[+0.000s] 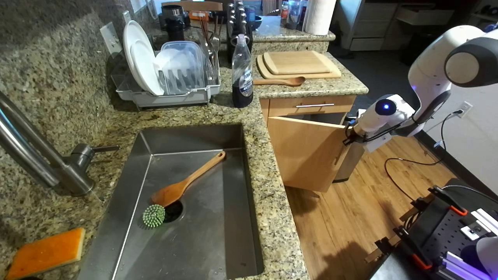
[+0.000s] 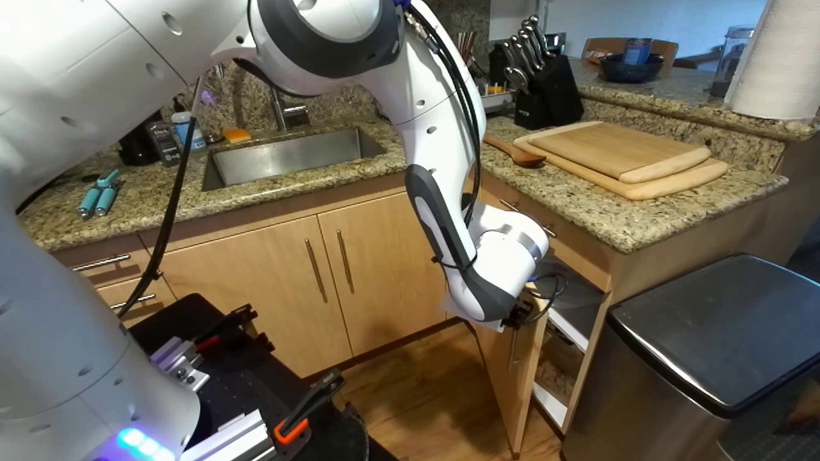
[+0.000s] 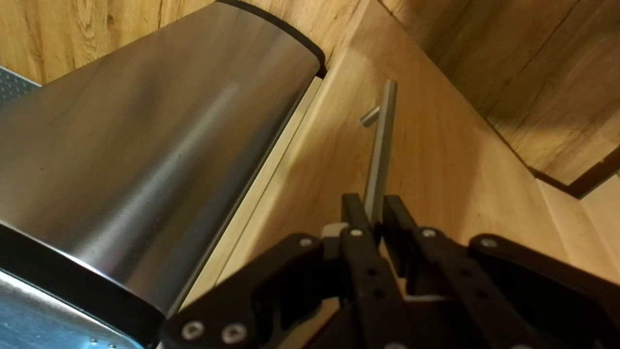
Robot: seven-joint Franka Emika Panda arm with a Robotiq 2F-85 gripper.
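Note:
My gripper is shut on the metal bar handle (image 3: 381, 139) of a light wooden cabinet door (image 3: 447, 163), holding it near the handle's upper end. The same door (image 1: 303, 149) stands part open in exterior view 1, with the gripper (image 1: 348, 137) at its outer edge. From the other side, exterior view 2 shows the door (image 2: 507, 384) swung out from its frame, the dark cabinet inside (image 2: 565, 357) showing behind it. There the robot's white wrist hides most of the fingers.
A steel trash can (image 2: 692, 330) stands close beside the open cabinet. Above is the counter (image 2: 584, 200) with cutting boards (image 2: 630, 153) and a wooden spoon (image 2: 515, 150). Wooden floor (image 1: 345, 214) lies free in front of the door. The sink (image 1: 200, 238) holds a spatula (image 1: 186, 182) and green brush (image 1: 154, 215).

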